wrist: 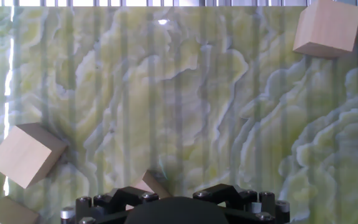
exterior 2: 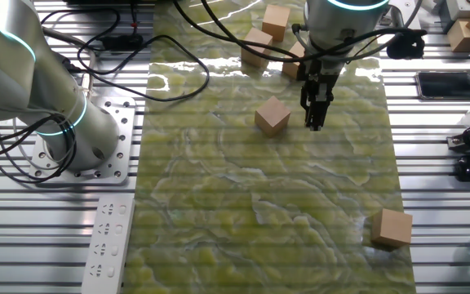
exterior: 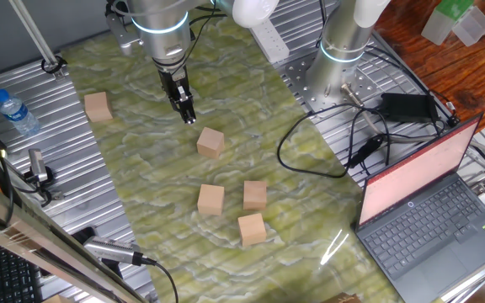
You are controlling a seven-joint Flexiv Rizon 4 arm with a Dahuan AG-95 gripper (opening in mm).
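Several plain wooden cubes rest on a green marbled sheet. My gripper [exterior: 189, 119] points down above the sheet, near one cube [exterior: 210, 143] and apart from it. The exterior view from the other side shows that gripper [exterior 2: 314, 126] just right of the same cube [exterior 2: 272, 117]. In the wrist view the two fingers [wrist: 143, 195] stand apart at the bottom edge, so it is open; the dark body hides much of the gap. Part of the nearby cube [wrist: 153, 184] shows behind the left finger. Another cube [wrist: 327, 30] lies at top right, and one [wrist: 28, 154] at left.
Three cubes cluster lower on the sheet [exterior: 255, 194]. A lone cube [exterior: 98, 107] sits near the sheet's left edge. The laptop [exterior: 432, 219], black cable [exterior: 297, 168], water bottle [exterior: 17, 114] and power strip [exterior 2: 108, 245] flank the work area.
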